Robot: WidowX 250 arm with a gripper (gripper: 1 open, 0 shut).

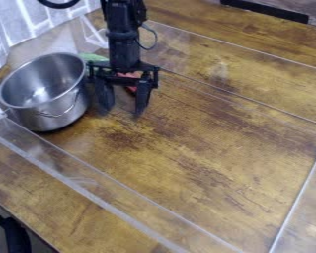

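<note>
The black robot gripper (123,97) hangs low over the wooden table at the upper left, just right of a large steel pot (43,91). Its two fingers point down and appear spread apart, with nothing visible between them. A small red object (127,79) is partly hidden behind the gripper, and a green object (94,61) lies behind it to the left.
The wooden table (213,148) is clear across the middle and right. Clear plastic strips run along its sides. A pale wall or cover stands at the back left, and a dark edge runs along the back right.
</note>
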